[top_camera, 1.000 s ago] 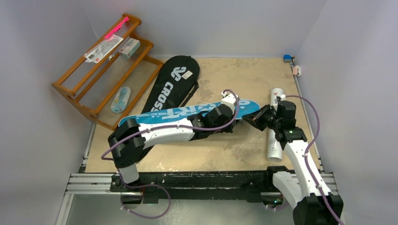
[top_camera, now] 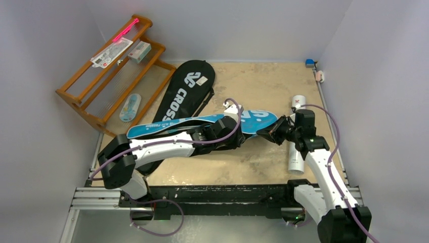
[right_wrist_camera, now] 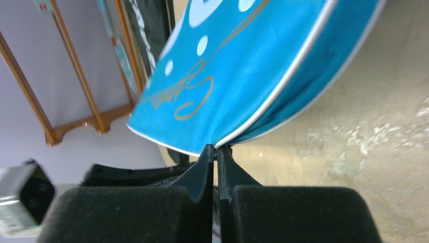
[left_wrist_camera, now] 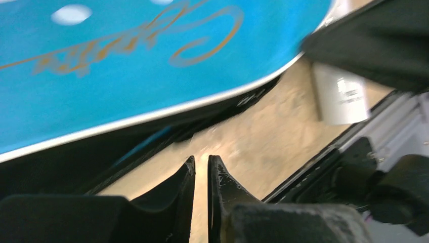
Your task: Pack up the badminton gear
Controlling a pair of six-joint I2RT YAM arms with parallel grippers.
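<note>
A long blue racket bag with white lettering lies across the middle of the table, dark along its near side. My right gripper is shut on the white-piped edge at its right end. In the left wrist view, the blue panel is raised over a dark gap. Slightly apart and with nothing between them, the fingers of my left gripper stand over bare table just in front of that gap. The left arm hides part of the bag from above. A black CROSS racket bag lies behind, partly under the blue one.
A white shuttlecock tube lies along the right side. At the back left is a wooden rack holding a box, a paper sheet and a pink item. The table's back middle is clear.
My left arm has moved left and slightly toward the front along the bag, whose near edge now shows a dark opening. The right gripper has shifted slightly left and forward with the bag's end.
</note>
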